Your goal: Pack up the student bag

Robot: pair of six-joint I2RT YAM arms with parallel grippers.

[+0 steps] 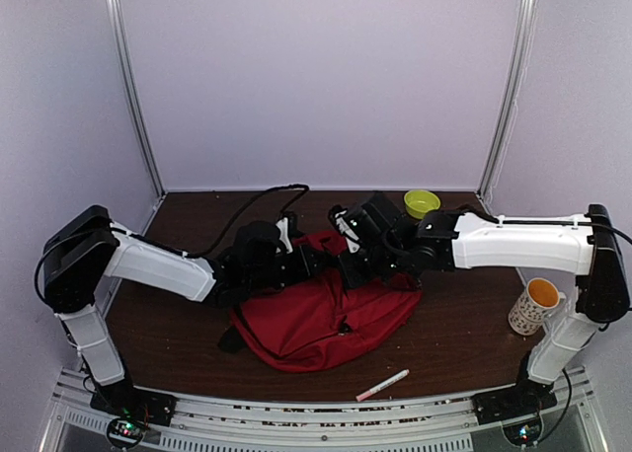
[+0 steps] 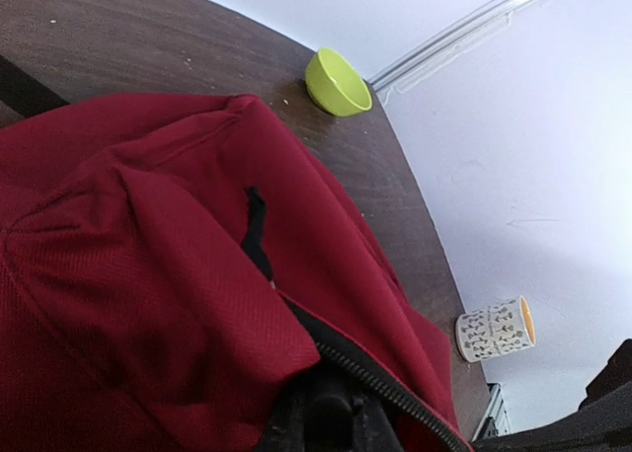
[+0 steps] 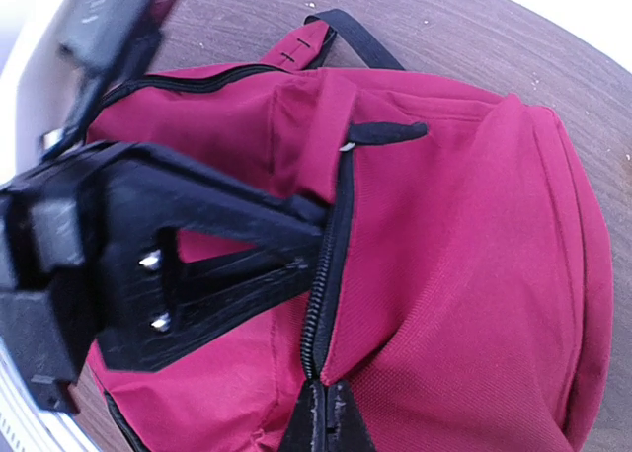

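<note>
The red bag (image 1: 326,329) lies crumpled mid-table, its black zipper (image 3: 329,284) standing up as a short edge between the two arms. My left gripper is in the bag's opening, shut on a black highlighter, its tips partly lost in shadow under the zipper; the right wrist view shows its black fingers (image 3: 237,250) meeting the zipper tape. Farther along the same edge, my right gripper is shut, with the thin end of the zipper running in between its tips. The bag's inside cannot be seen.
A pink-and-white marker (image 1: 382,385) lies near the front edge. At the back right sits a yellow-green bowl (image 1: 422,202), and a patterned mug (image 1: 533,306) stands by the right arm's base. Bare table (image 1: 158,334) shows left of the bag.
</note>
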